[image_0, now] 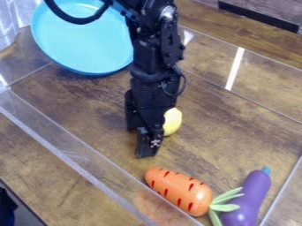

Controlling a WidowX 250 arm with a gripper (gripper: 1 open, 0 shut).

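Observation:
My black gripper [147, 137] hangs low over the wooden board in the middle of the camera view, its fingertips near the surface just left of a yellow object [171, 121], which is partly hidden behind it. The fingers look apart, though the dark fingers overlap and are hard to make out. A toy carrot [177, 188] with green leaves lies in front, and a purple eggplant [245, 199] lies to its right.
A blue bowl [65, 40] sits at the back left. Clear plastic strips [71, 150] run along the board's front left and right. The board is free at right of centre and at the left.

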